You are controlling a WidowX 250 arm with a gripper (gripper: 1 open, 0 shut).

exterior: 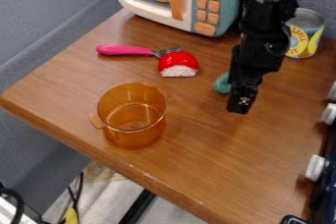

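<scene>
The black arm reaches down from the top right, its gripper [242, 96] low over the wooden table. A small teal object [222, 83] lies just left of and behind the fingertips, partly hidden by them. I cannot tell whether the fingers are open or shut. A red and white toy piece [179, 64] lies to the left, and an orange translucent pot [132, 115] stands at the front left.
A pink-handled tool [125, 49] lies at the back left. A toy microwave [171, 2] and a yellow-labelled can [304, 35] stand at the back. A dark appliance with white knobs [325, 179] lines the right edge. The centre front is clear.
</scene>
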